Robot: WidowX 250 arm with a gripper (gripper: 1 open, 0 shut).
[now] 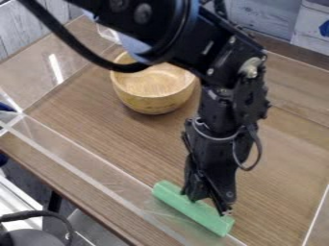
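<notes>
My black gripper (206,192) points down over the front of the wooden table, shut, its tips low at the upper side of a green cylindrical object (191,210). The green object lies on its side near the front edge. Whether the tips touch it is hard to tell, and no object shows held between them.
A round wooden bowl (152,91) sits behind to the left, partly hidden by the arm. The table (96,144) is bare left of the gripper and at the right. A clear strip runs along the front-left edge. Pale panels stand at the back.
</notes>
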